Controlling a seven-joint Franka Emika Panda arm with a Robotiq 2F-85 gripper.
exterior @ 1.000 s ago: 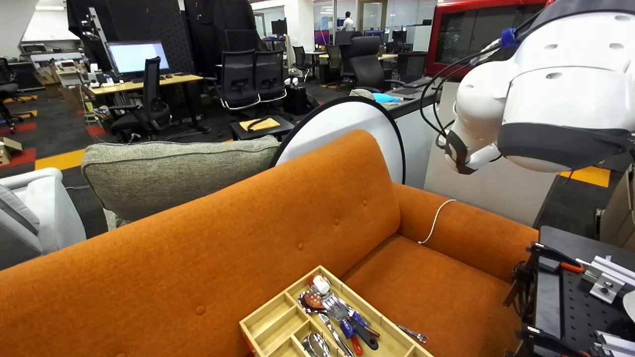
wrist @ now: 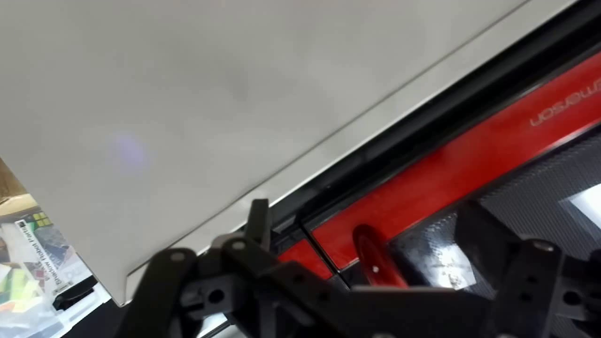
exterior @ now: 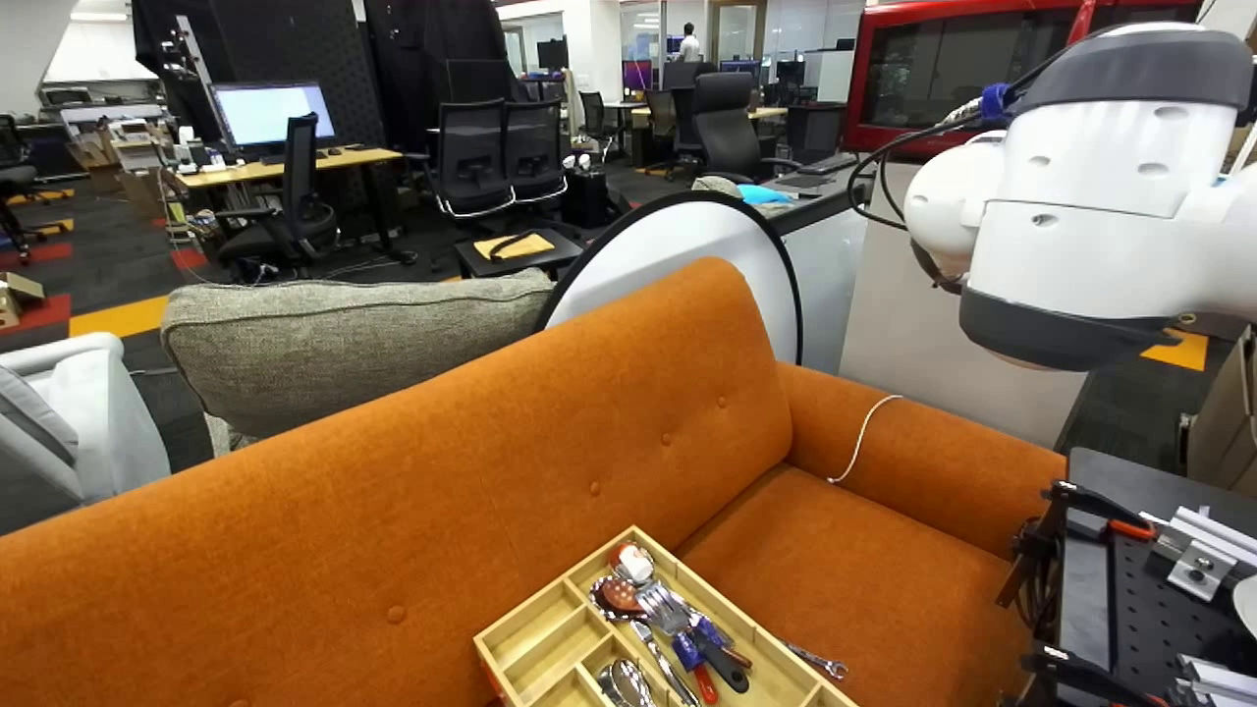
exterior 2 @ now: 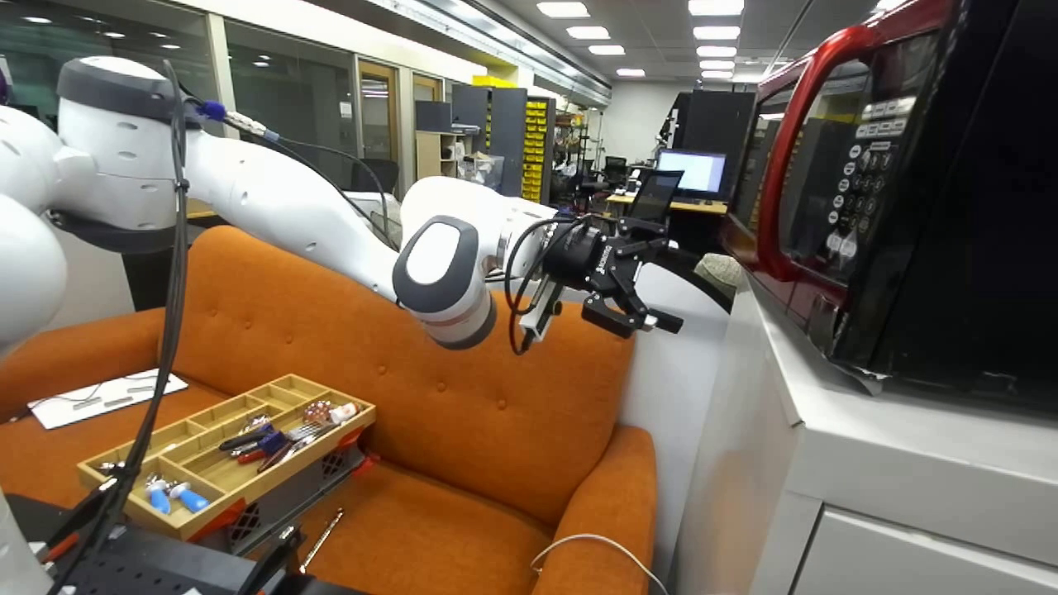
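Observation:
In exterior view 2, my gripper [exterior 2: 674, 284] stands open in the air to the left of a red microwave [exterior 2: 873, 40], apart from it, its fingers spread and nothing between them. The microwave's curved red door handle [exterior 2: 773, 168] faces toward the gripper; its door looks closed. The wrist view has the open gripper along the bottom, dark and blurred, with the red handle [wrist: 374, 259] appearing between its fingers. In exterior view 1 the gripper is hidden behind the white arm [exterior: 1084, 212], and part of the microwave [exterior: 966, 71] shows behind that arm.
The microwave rests on a light grey cabinet [exterior 2: 893, 436]. An orange couch [exterior 2: 466, 397] lies below the arm, and a wooden tray [exterior 2: 265, 480] of utensils stands in front of its backrest. Open air separates the gripper from the microwave front.
In exterior view 1 the white arm has shifted and turned; its wrist part, visible lower down before, is now mostly hidden behind the arm. The tray and couch look unchanged.

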